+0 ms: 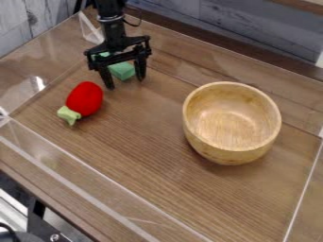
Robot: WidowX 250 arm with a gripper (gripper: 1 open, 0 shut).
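My black gripper (119,55) is at the top left of the camera view, its fingers open and lowered around a small green object (121,72), which it partly hides. A red strawberry-like object (83,98) with a pale green tip lies below and to the left of the gripper.
A large tan bowl (229,123) sits at the right on the wooden table (177,198). The middle and lower table is clear. The table's edges show at the upper left and lower left.
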